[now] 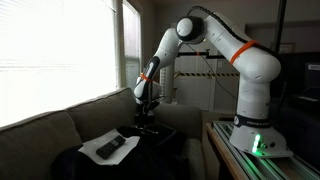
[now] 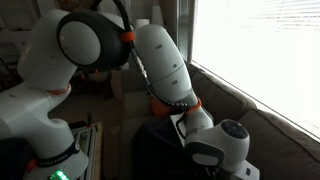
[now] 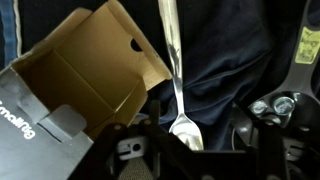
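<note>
In the wrist view, a metal spoon (image 3: 176, 70) lies on dark cloth, its handle running up and its bowl near the bottom. My gripper comes in from the bottom edge, its dark fingers apart on either side of the spoon's bowl. Whether they touch the spoon cannot be told. To the left sits an open cardboard box (image 3: 75, 70) with a dark printed flap. At right is a dark tool (image 3: 303, 55) with a yellow label and shiny round parts. Exterior view 1 has the gripper (image 1: 146, 112) low over the sofa's far end.
A dark handheld object (image 1: 110, 147) rests on something pale on the sofa (image 1: 40, 135). Dark cloth (image 1: 150, 158) covers much of the seat. The sofa's backrest (image 1: 95, 115) rises behind, beneath a bright window. A wooden table edge (image 1: 235, 155) is by the arm's base.
</note>
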